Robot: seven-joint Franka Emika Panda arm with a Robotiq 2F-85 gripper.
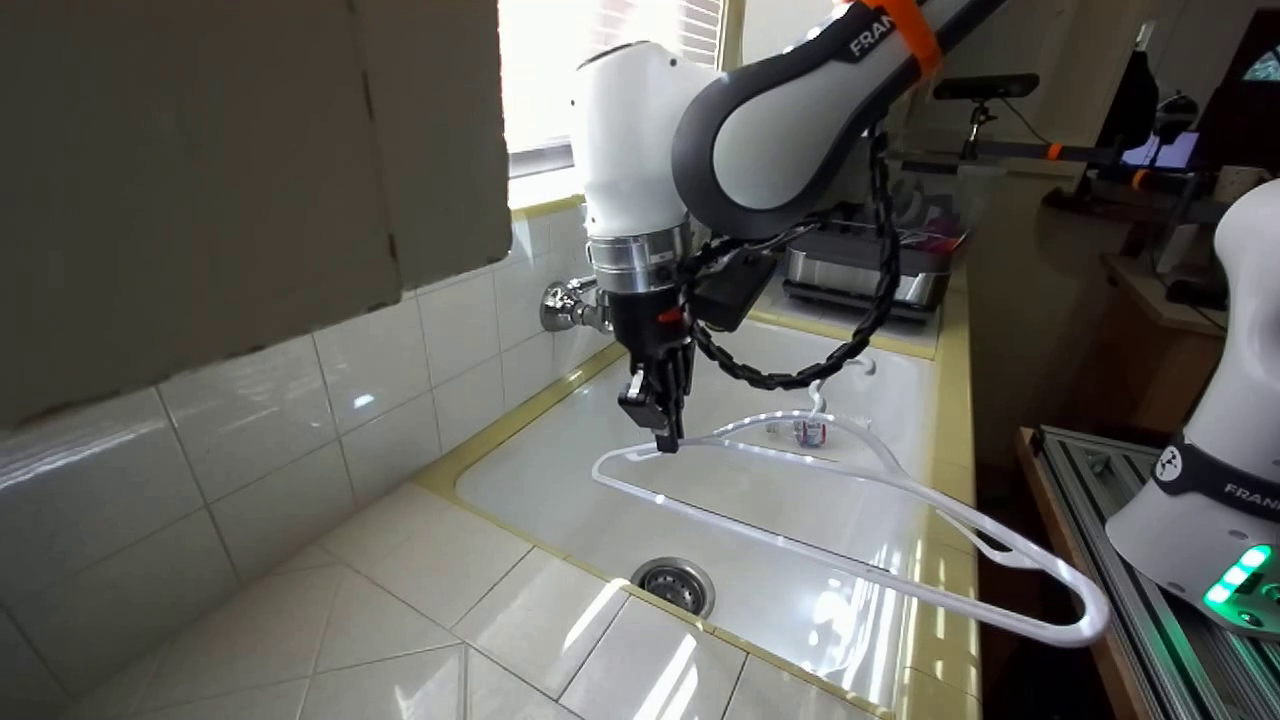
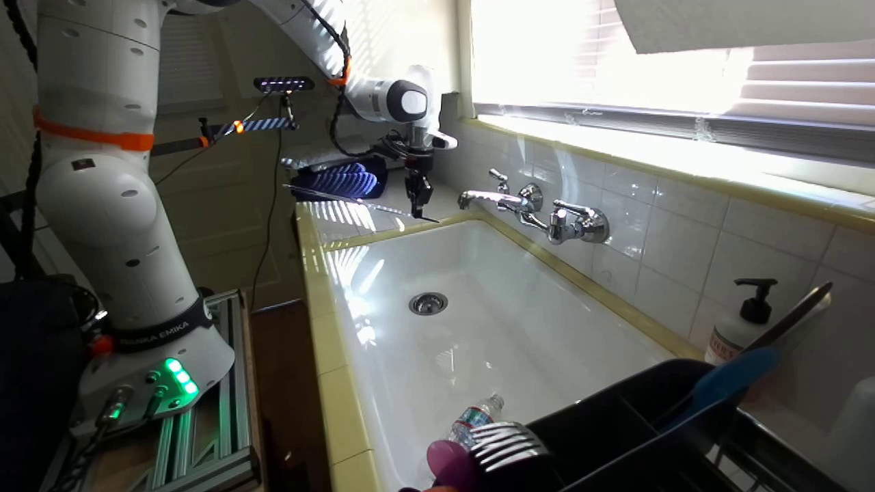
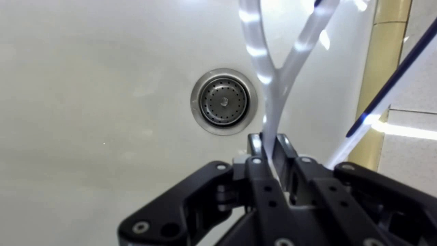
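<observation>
In exterior view 1 a white plastic hanger (image 1: 780,546) hangs in the air over the sink, its far end reaching out past the sink's right edge. My gripper (image 1: 668,446) is shut on the hanger near its left end. The wrist view shows the hanger's white bar (image 3: 272,104) pinched between the fingers of my gripper, splitting into two branches ahead of them. In exterior view 2 the hanger appears edge-on as a thin line, and my gripper (image 2: 420,214) points down above the sink's far end.
Below is the white sink (image 2: 525,344) with a metal drain (image 3: 224,101). A clear bottle (image 2: 472,421) lies inside it. Chrome taps (image 2: 566,221) stick out from the tiled wall. A black rack (image 2: 623,426) with utensils and a soap bottle (image 2: 730,332) stand at one end.
</observation>
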